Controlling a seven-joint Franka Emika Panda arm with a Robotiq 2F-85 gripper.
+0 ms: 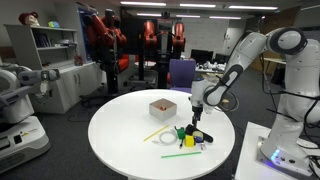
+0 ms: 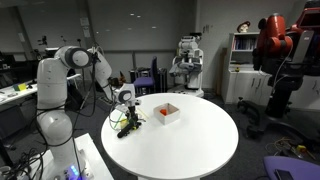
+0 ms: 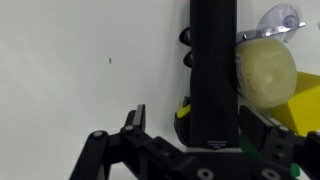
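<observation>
A long black object (image 3: 213, 75) runs down the wrist view on the white table (image 3: 90, 70). My open gripper is above its near end, one finger to each side of it in that view. Whether the fingers touch it cannot be made out. In exterior view 1 the gripper (image 1: 195, 121) hangs low over the cluster of small items, where the black object (image 1: 205, 140) lies. To its right in the wrist view are a pale yellow round piece (image 3: 268, 73), a yellow block (image 3: 302, 103) and a clear suction cup (image 3: 280, 20).
A white box (image 1: 170, 107) with something reddish inside stands farther back on the round table. Near the cluster lie a yellow stick (image 1: 155, 133), a pale ring (image 1: 167, 137) and a green stick (image 1: 181, 155). The table's left side is bare.
</observation>
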